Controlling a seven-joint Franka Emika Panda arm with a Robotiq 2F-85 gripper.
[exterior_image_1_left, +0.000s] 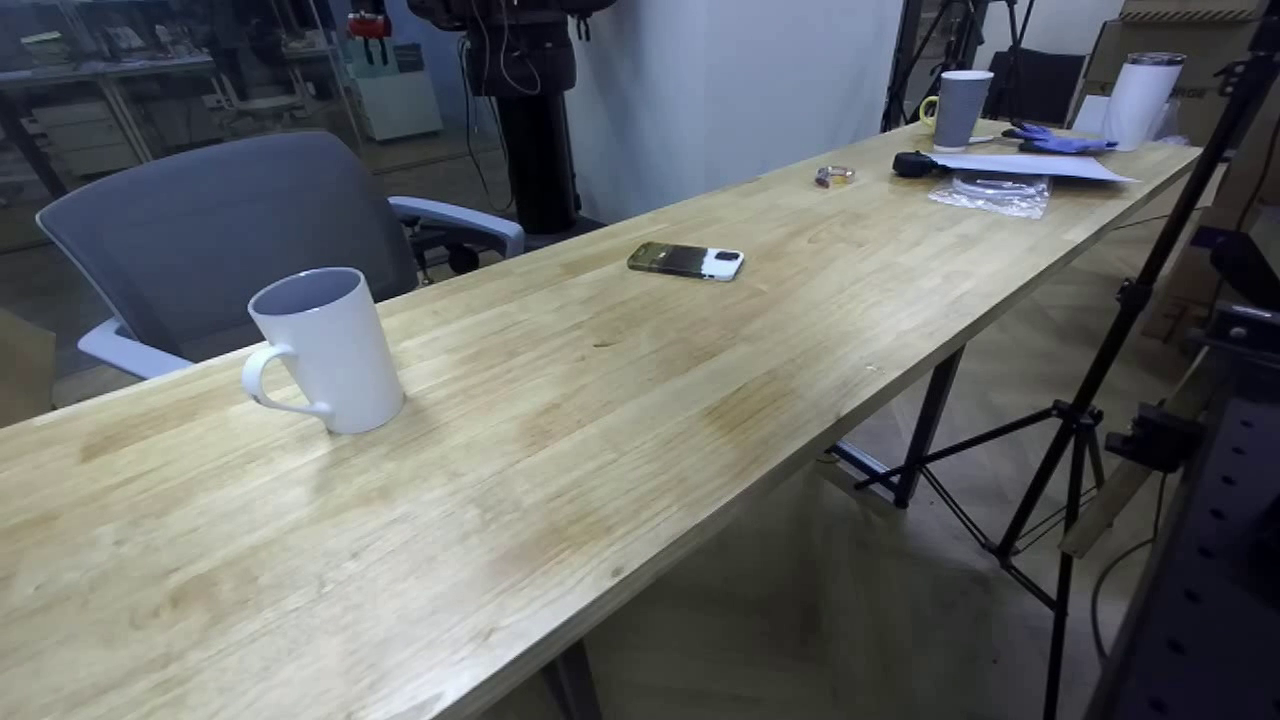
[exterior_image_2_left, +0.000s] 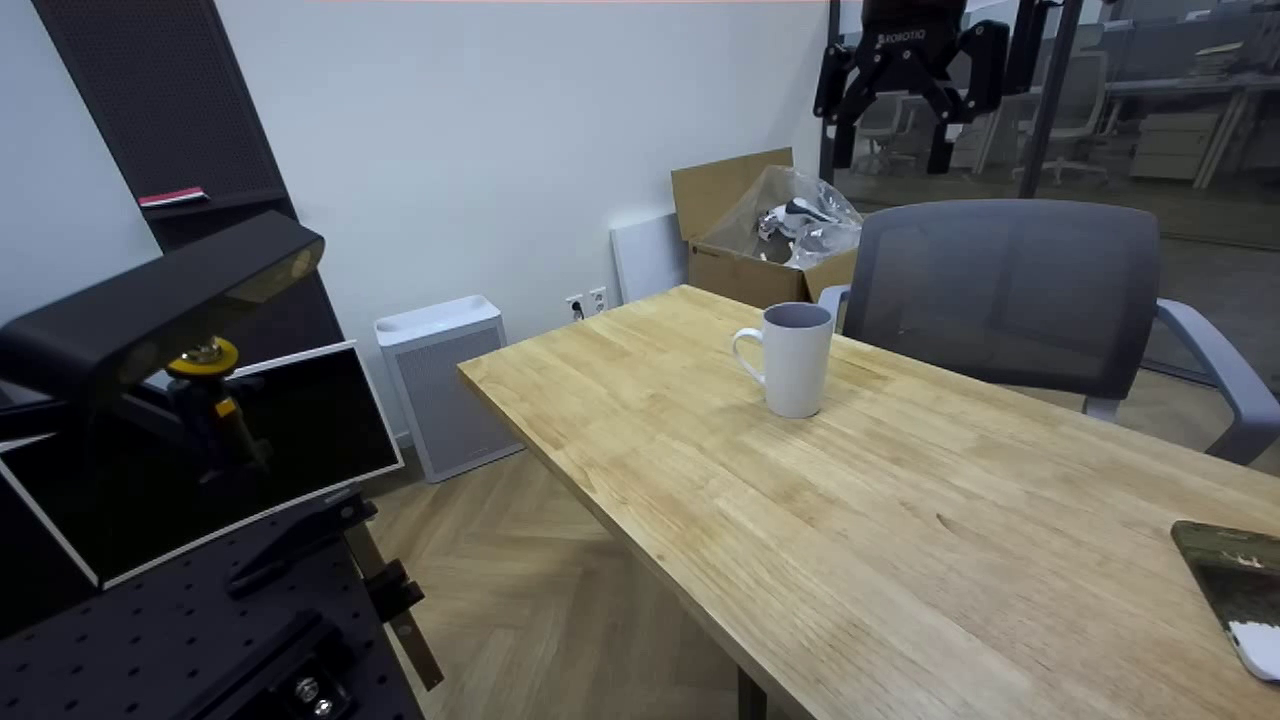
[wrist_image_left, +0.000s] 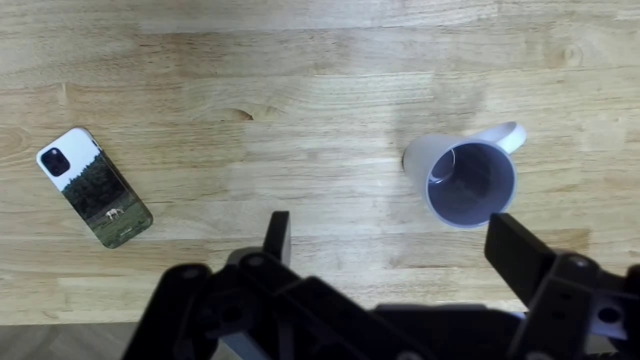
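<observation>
A white mug (exterior_image_1_left: 342, 360) with a grey inside stands upright on the wooden table (exterior_image_1_left: 576, 408), near its chair-side edge. In the wrist view the mug (wrist_image_left: 420, 162) is right of centre, its handle pointing to the upper right. A phone in a landscape-print case (wrist_image_left: 99, 186) lies flat at the left, well apart from the mug. High above the table my gripper (exterior_image_2_left: 890, 166) hangs open with its fingers pointing down. From the wrist, the gripper shows bare tabletop between its spread fingers, and it touches neither mug nor phone.
A grey office chair (exterior_image_2_left: 1008, 300) stands against the table's edge. Toward the table's far end are a grey cup (exterior_image_1_left: 962, 110), a white tumbler (exterior_image_1_left: 1140, 102), blue gloves (exterior_image_1_left: 1056, 140) and a plastic bag (exterior_image_1_left: 993, 194). Between mug and phone the tabletop is clear.
</observation>
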